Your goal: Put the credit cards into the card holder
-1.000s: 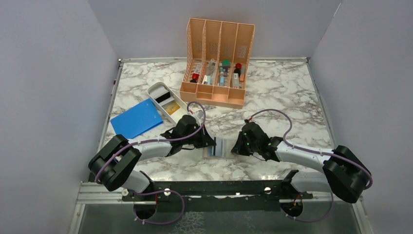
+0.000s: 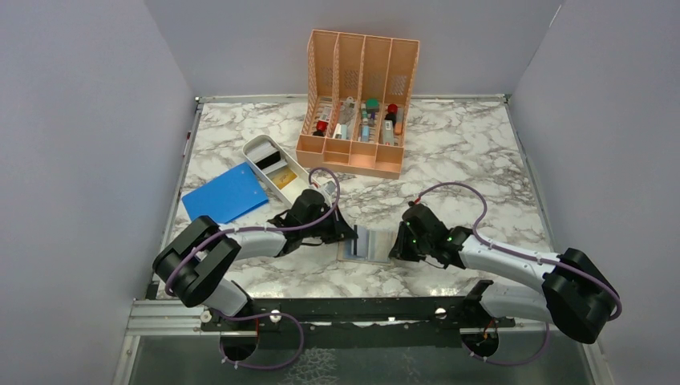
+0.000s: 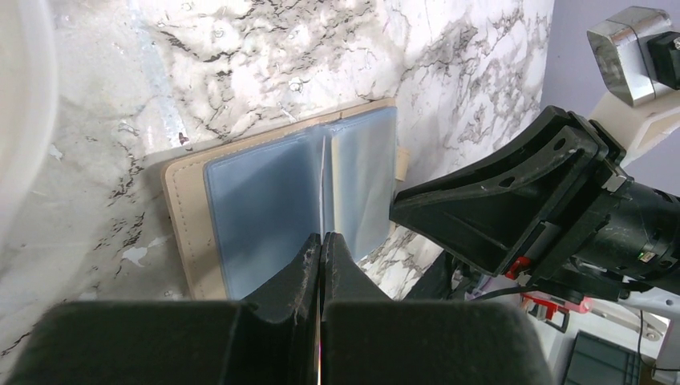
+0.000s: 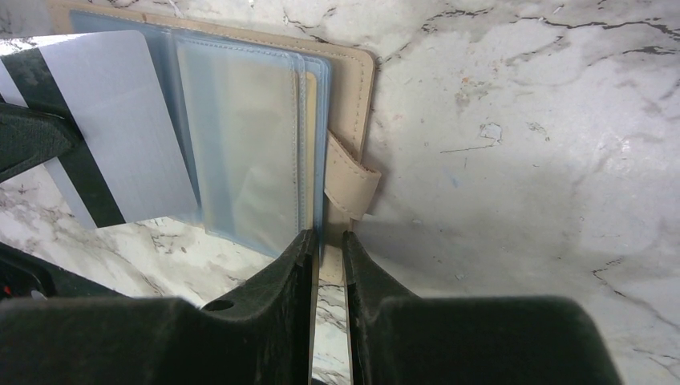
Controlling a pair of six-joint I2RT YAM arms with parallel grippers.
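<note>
The card holder (image 2: pixel 365 258) lies spread on the table at the front centre, a beige cover with bluish clear sleeves (image 4: pixel 240 136). My left gripper is shut on a white credit card (image 4: pixel 124 112) with a dark stripe. That card stands nearly edge-on in the left wrist view, against the sleeves' left-hand part; whether its lower edge is inside a pocket cannot be told. At the holder's right edge, my right gripper is slightly open, its fingertips either side of the sleeve edge. Nothing shows gripped there.
Behind the left arm stands a white tray (image 2: pixel 255 154) with several cards, including a gold card (image 2: pixel 283 177). A blue folder (image 2: pixel 224 195) lies to its left. An orange compartment rack (image 2: pixel 350 159) stands at the back. Right of the holder the marble is clear.
My right gripper has shifted a little to the right, and the holder has slid slightly the same way. The left gripper keeps its hold on the card and has barely moved.
</note>
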